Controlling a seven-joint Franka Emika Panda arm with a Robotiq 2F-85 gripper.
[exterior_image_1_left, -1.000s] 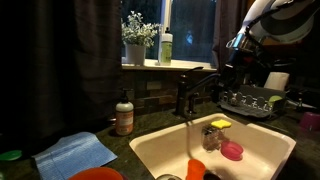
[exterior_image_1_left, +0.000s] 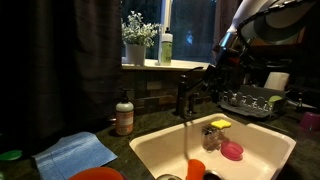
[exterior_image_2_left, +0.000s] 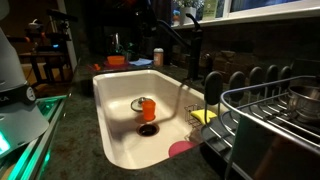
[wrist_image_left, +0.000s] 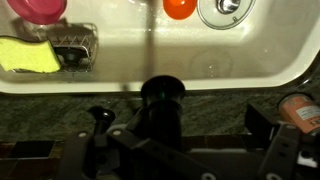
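Observation:
My gripper stands open in the wrist view, its dark fingers spread wide at the lower left and right. Between them rises the black faucet (wrist_image_left: 162, 92); whether they touch it I cannot tell. In exterior view 1 the gripper is a dark shape above and right of the faucet (exterior_image_1_left: 182, 95), hard to make out. Below is the white sink (exterior_image_2_left: 118, 95), holding an orange cup (exterior_image_2_left: 148, 109), a pink dish (exterior_image_1_left: 232, 151) and a metal strainer lid (wrist_image_left: 226, 10). A yellow sponge (wrist_image_left: 28, 55) sits on a wire caddy at the sink's side.
A dish rack (exterior_image_2_left: 275, 98) with a metal pot (exterior_image_2_left: 306, 100) flanks the sink. A soap bottle (exterior_image_1_left: 124, 115) stands near the wall, with a blue cloth (exterior_image_1_left: 75, 157) on the counter. A plant (exterior_image_1_left: 138, 37) and a bottle (exterior_image_1_left: 166, 46) occupy the windowsill.
The arm has shifted a little to the left in exterior view 1, towards the faucet. The things in the sink and on the counter have stayed where they were.

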